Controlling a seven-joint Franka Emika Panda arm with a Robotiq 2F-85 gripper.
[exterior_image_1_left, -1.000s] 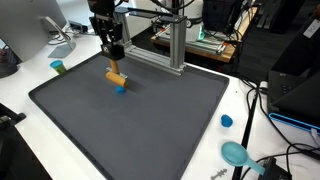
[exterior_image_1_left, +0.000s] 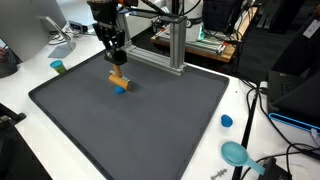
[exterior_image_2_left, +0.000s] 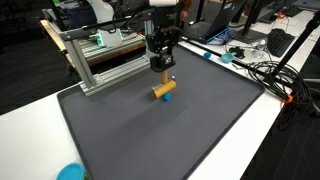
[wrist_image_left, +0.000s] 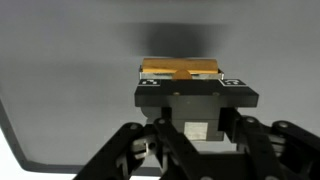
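Observation:
A wooden mallet, its light orange head (exterior_image_1_left: 120, 81) lowest and its handle (exterior_image_1_left: 116, 70) pointing up, hangs over the dark grey board. My gripper (exterior_image_1_left: 114, 61) is shut on that handle from above. In exterior view 2 the mallet head (exterior_image_2_left: 163, 89) shows just under the gripper (exterior_image_2_left: 164, 70). From the wrist, the head (wrist_image_left: 180, 66) lies crosswise beyond the fingers, and only a short piece of handle shows at them. A small blue object (exterior_image_2_left: 168, 98) lies on the board close by the head; whether they touch, I cannot tell.
The grey board (exterior_image_1_left: 140, 125) is mostly bare towards the front. A white metal rail (exterior_image_1_left: 156, 61) stands along its back. Outside the board lie a blue lump (exterior_image_1_left: 226, 121), a light-blue scoop (exterior_image_1_left: 238, 155) and a blue-topped green cup (exterior_image_1_left: 58, 67).
Compared with a second ago, the mallet and gripper sit slightly farther right and lower in exterior view 1. The grip on the handle persists.

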